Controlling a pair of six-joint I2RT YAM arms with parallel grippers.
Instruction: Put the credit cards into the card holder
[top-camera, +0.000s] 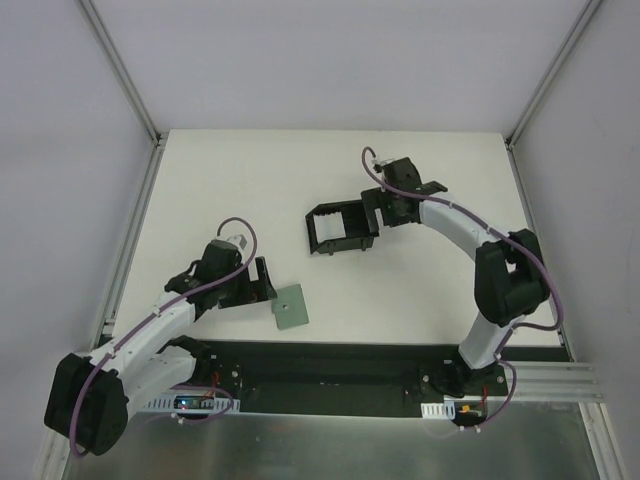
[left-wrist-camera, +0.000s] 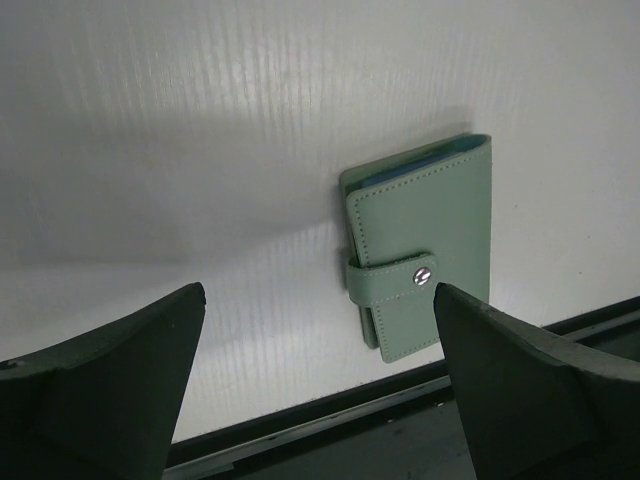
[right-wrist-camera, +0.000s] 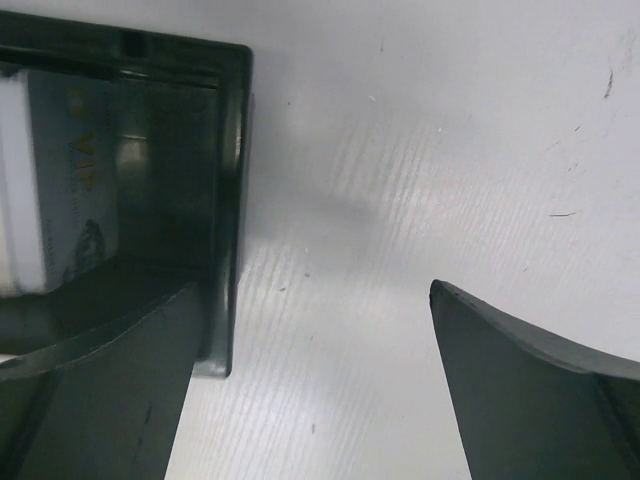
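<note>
The green card holder (top-camera: 290, 306) lies near the table's front edge, its snap strap (left-wrist-camera: 392, 280) closed and something blue (left-wrist-camera: 410, 170) showing inside its upper opening. My left gripper (top-camera: 250, 288) is open just left of it, with nothing held. At mid-table, a black box (top-camera: 343, 226) holds a white stack of cards (top-camera: 328, 227) on its left side; a grey card face (right-wrist-camera: 75, 170) with gold lettering shows on the stack. My right gripper is open at the box's right end. One finger (right-wrist-camera: 150, 390) overlaps the end wall; the other stands outside over bare table.
The white table (top-camera: 230, 170) is clear behind and to the right of the box. A dark edge strip (top-camera: 330, 357) runs along the front, close to the card holder.
</note>
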